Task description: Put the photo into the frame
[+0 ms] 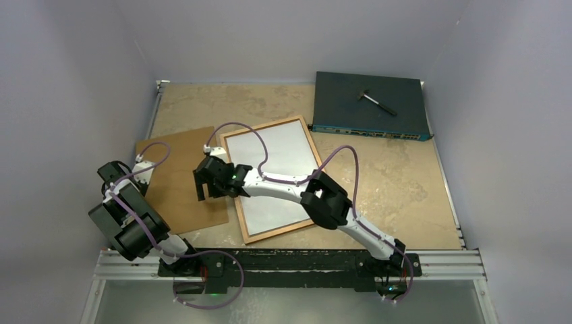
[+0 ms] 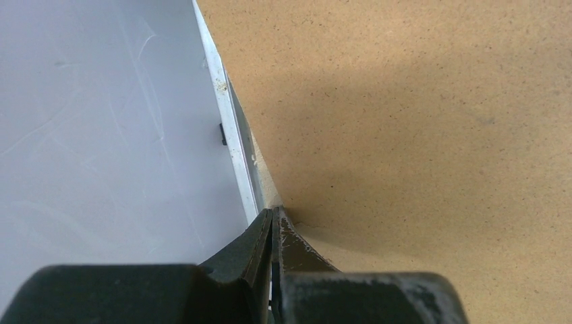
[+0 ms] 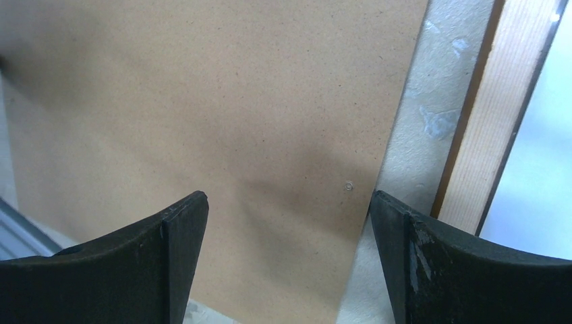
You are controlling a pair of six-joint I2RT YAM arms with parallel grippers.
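The brown backing board [image 1: 179, 182] lies at the left of the table with its left side lifted. Beside it is the wooden frame [image 1: 239, 216], slightly turned, with a plain white panel [image 1: 278, 148] inside; I cannot tell whether this is the photo. My left gripper is shut, nothing between its fingers, its tips by the board's left edge with the board outside them. My right gripper stands wide open over the board's right part. Its right finger [image 3: 398, 229] is at the board's right edge, in the gap before the frame; its left finger is above the board.
A side wall [image 2: 121, 135] with a metal rail [image 2: 233, 128] runs close along the board's left edge. At the back right a dark flat box [image 1: 337, 101] carries a small hammer [image 1: 378, 102]. The table's right part is clear.
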